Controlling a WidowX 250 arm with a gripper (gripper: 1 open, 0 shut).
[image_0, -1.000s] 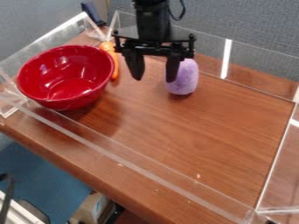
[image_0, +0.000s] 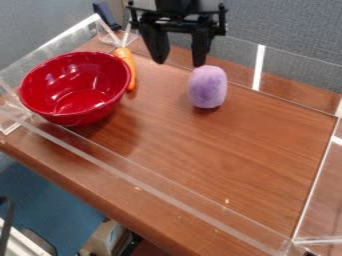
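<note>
My black gripper hangs at the top centre, its two fingers apart, open, with nothing visible between them. Below and right of it a purple oval object rests on the wooden table. At the left sits a red bowl, and behind it an orange carrot-like object lies partly hidden by the bowl.
Clear low walls edge the wooden table. The middle and right of the tabletop are otherwise bare. A blue floor and some equipment show beyond the lower left edge.
My gripper has moved up and back from in front of the purple object, uncovering it. The bowl and other objects look unmoved.
</note>
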